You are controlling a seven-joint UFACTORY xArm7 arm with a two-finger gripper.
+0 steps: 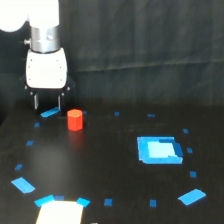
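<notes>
At the upper left, my gripper (48, 103) hangs from the white arm, its two thin fingers spread apart, with nothing visible between them. An orange-red block (75, 120) rests on the black table, close to the gripper on its right and slightly lower in the view. Further right is a blue-edged square (144, 159) with a white patch (160, 150) in its middle; whether it is a shallow tray or flat cannot be made out. A pale cream object (60, 212) is cut off by the bottom edge.
Small blue marks dot the black table, with longer light-blue strips such as the one at lower left (22, 185) and another at lower right (191, 197). A dark curtain (140, 50) closes off the back. The table's middle is mostly clear.
</notes>
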